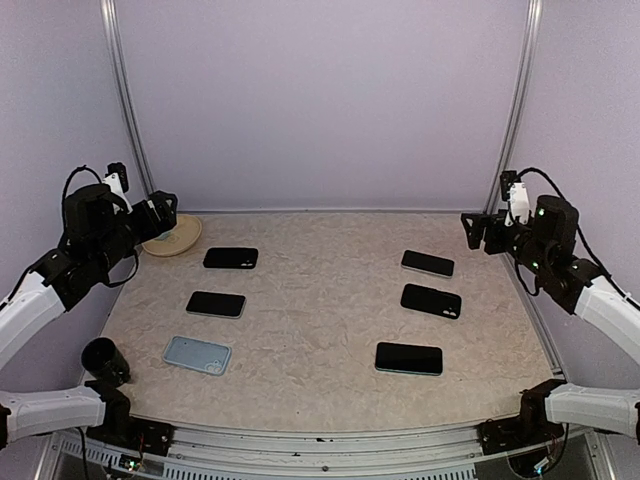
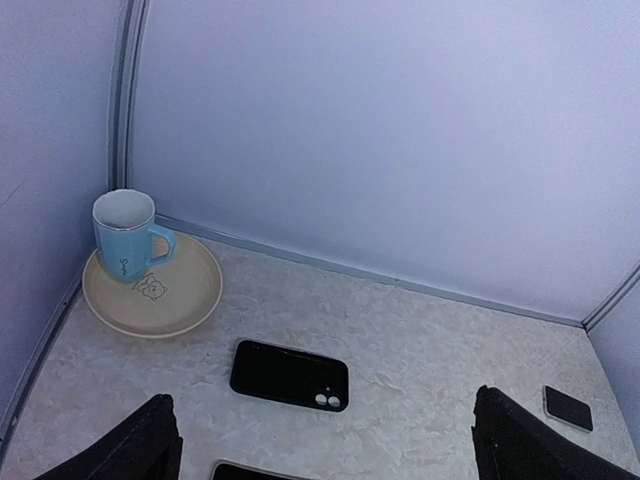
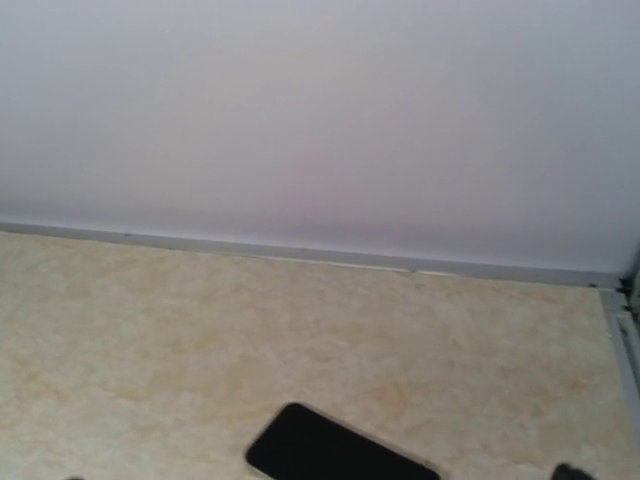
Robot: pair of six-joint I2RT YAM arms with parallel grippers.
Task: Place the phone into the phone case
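Observation:
On the table's left side lie a black phone case (image 1: 230, 258) with camera holes, a black phone (image 1: 215, 304) and a pale blue case (image 1: 197, 355). On the right are a phone (image 1: 428, 263), a black case (image 1: 431, 300) and, at the front, a phone (image 1: 408, 358) with a light bluish edge that may be a case around it. My left gripper (image 1: 165, 208) hangs above the back left corner, open and empty; its fingers (image 2: 130, 445) stand wide apart in the left wrist view. My right gripper (image 1: 474, 231) is open and empty above the right edge; the right wrist view shows a phone (image 3: 335, 450) below it.
A light blue mug (image 2: 125, 240) stands on a beige plate (image 2: 185, 310) in the back left corner. At the front left edge is a dark cylindrical object (image 1: 105, 361). Free table lies between the left and right groups. Walls close off the back and sides.

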